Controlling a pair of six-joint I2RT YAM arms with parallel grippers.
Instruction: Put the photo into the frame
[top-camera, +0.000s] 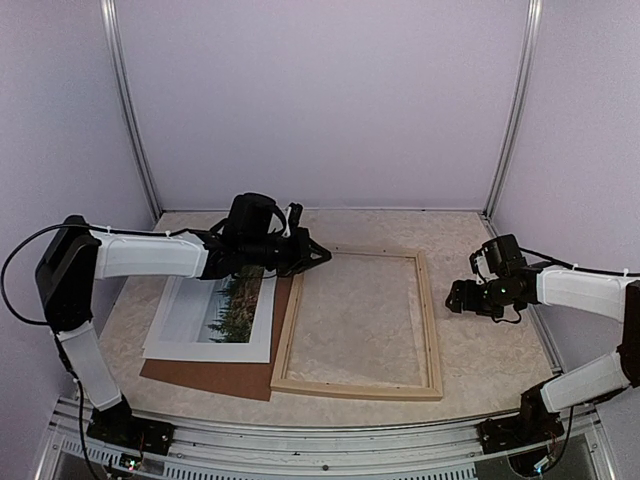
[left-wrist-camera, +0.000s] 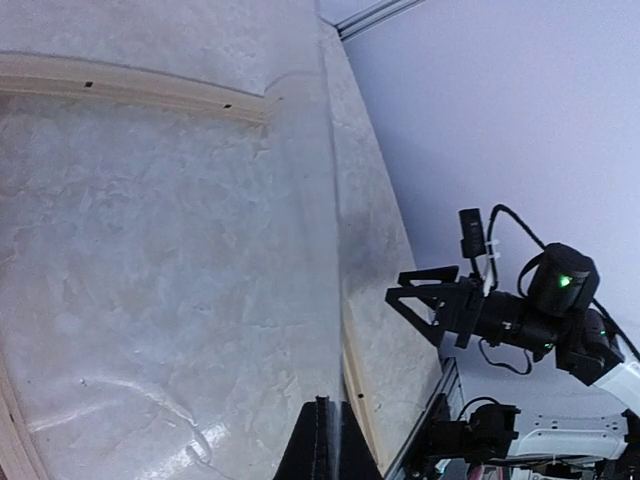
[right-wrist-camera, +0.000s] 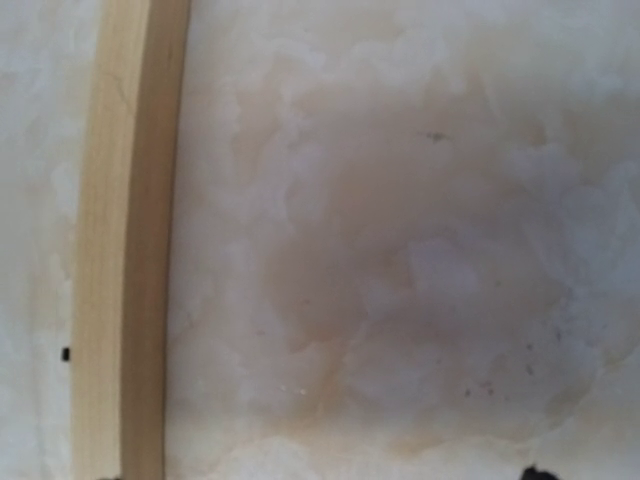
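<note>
In the top view the photo (top-camera: 236, 312), a forest picture with a wide white border, lies on the left, its upper part covered by my left arm. To its right the wooden frame (top-camera: 432, 330) rests flat on the table. My left gripper (top-camera: 322, 255) is over the frame's upper left corner. In the left wrist view a clear, film-like sheet (left-wrist-camera: 305, 200) runs down to the left fingertips (left-wrist-camera: 318, 425), which are shut on its edge; the top view hardly shows this sheet. Right of the frame, my right gripper (top-camera: 455, 297) stands open and empty.
A brown backing board (top-camera: 205, 376) lies under the photo and reaches the frame's left rail. Bare table (top-camera: 470, 360) separates the frame from the right arm. Walls enclose the back and sides.
</note>
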